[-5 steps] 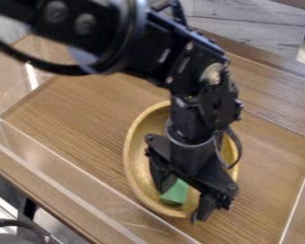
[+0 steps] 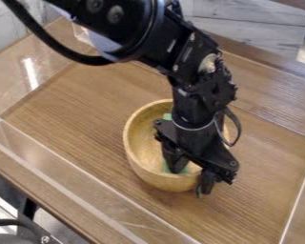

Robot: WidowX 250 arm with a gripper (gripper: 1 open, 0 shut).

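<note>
A yellow bowl (image 2: 140, 145) sits on the wooden table, right of centre in the camera view. My black gripper (image 2: 191, 171) reaches down from the top into the bowl, its fingers low inside and at the right rim. A small green object (image 2: 170, 117) shows in a sliver behind the gripper, mostly hidden; the bowl's right rim is between the fingers.
The wooden tabletop (image 2: 79, 114) is clear left of the bowl and to its right. Clear edge strips run along the front left and right. Cables hang at the lower left corner.
The gripper has moved up in the picture and sits over the bowl's right rim, with a finger on each side, now hiding most of the green object that showed below it earlier.
</note>
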